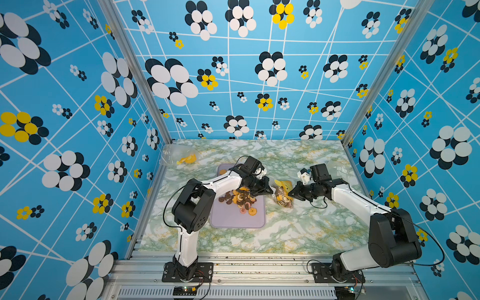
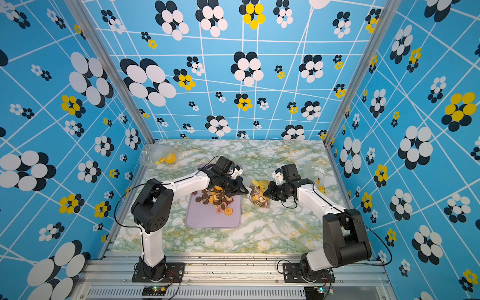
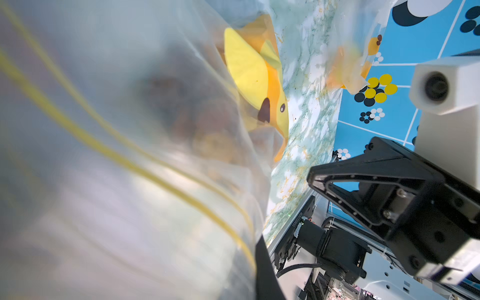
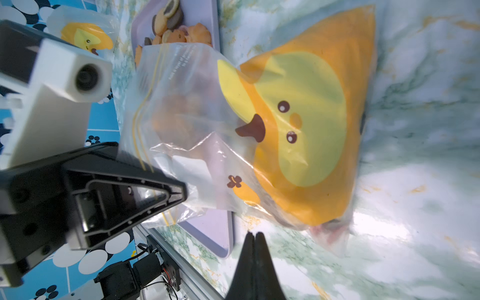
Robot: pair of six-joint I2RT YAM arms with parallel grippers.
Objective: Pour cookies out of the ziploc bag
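Note:
The clear ziploc bag [image 1: 283, 194] with an orange-and-yellow character print lies on the marble table right of the tray, some cookies still visible inside. My left gripper [image 1: 271, 191] is at the bag's open end, shut on its thin film. In the left wrist view the bag [image 3: 150, 170] covers most of the picture and hides nearly all of the left fingers. My right gripper is shut beside the bag's lower edge, nothing showing between its fingertips. A loose pile of cookies [image 1: 243, 199] rests on the lilac tray [image 1: 237, 223], partly under the left arm.
One more clear bag with an orange print [image 1: 187, 158] lies at the back left corner. A further clear bag [image 2: 316, 175] is behind the right arm at the right. The table's front strip [image 1: 310, 235] is free.

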